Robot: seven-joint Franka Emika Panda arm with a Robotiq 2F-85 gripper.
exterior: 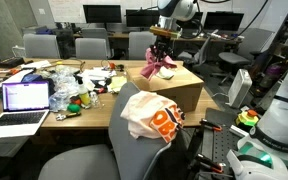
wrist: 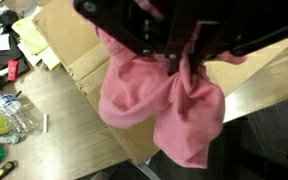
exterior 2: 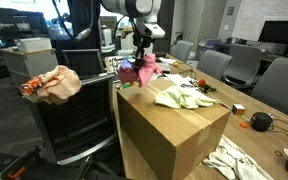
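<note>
A pink cloth [wrist: 174, 105] hangs from my gripper, which is shut on a bunched part of it. In exterior view 1 the gripper [exterior: 164, 38] is raised over the cardboard box, and the cloth [exterior: 151, 62] drapes down toward the box's left end. Exterior view 2 shows the pink cloth [exterior 2: 146, 66] below the gripper [exterior 2: 144, 42], at the far end of the box. The fingertips themselves are mostly hidden by folds in the wrist view.
The cardboard box [exterior 2: 169, 135] carries a pale yellow-green cloth [exterior 2: 184, 97] on top. White cloth [exterior 2: 239, 160] lies beside it. A chair [exterior: 144, 135] draped with orange and white cloth stands in front. Laptop [exterior: 24, 100], bottles and clutter cover the table's left.
</note>
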